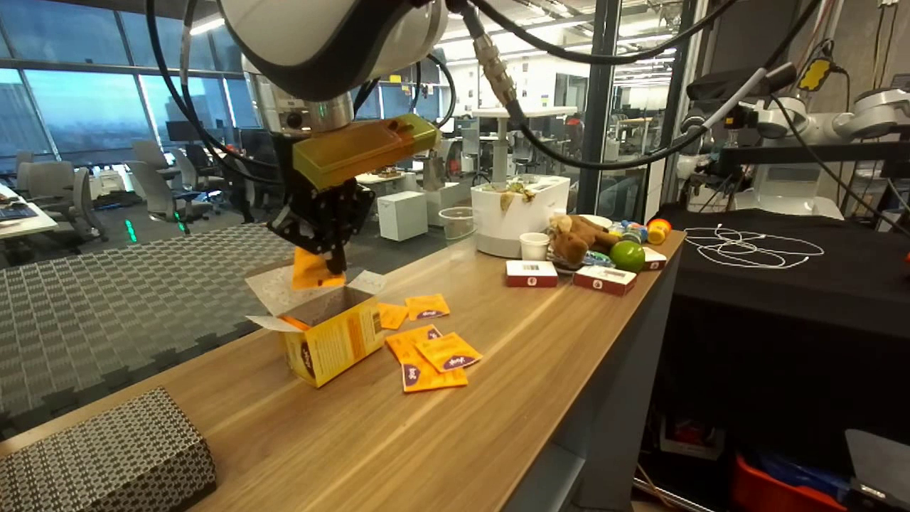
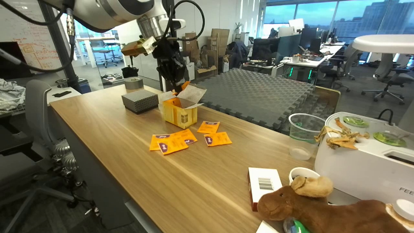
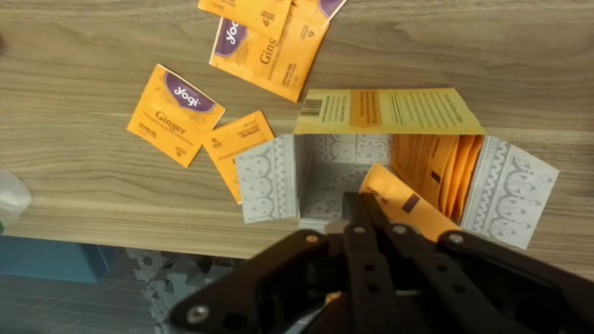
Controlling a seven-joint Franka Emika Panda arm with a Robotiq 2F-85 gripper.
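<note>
An orange tea sachet (image 1: 311, 272) hangs from my gripper (image 1: 335, 261), pinched between the shut fingers. In the wrist view the gripper is over the open top of the yellow tea box (image 3: 390, 111), with the held sachet (image 3: 412, 203) slanting across the opening. Several orange sachets (image 3: 462, 175) stand upright at one end inside the box; its other end looks empty. More sachets lie on the table beside the box, one showing its Ginger label (image 3: 175, 117), and an overlapping group (image 1: 431, 358) lies closer to the table's middle.
A patterned dark box (image 1: 111, 452) sits at the near left in the first exterior view. Farther along are red-and-white boxes (image 1: 530, 274), a white cup (image 1: 534, 247), a brown plush toy (image 2: 333, 209) and a white planter (image 1: 520, 217). Bare wood (image 2: 116, 116) lies in front of the sachets.
</note>
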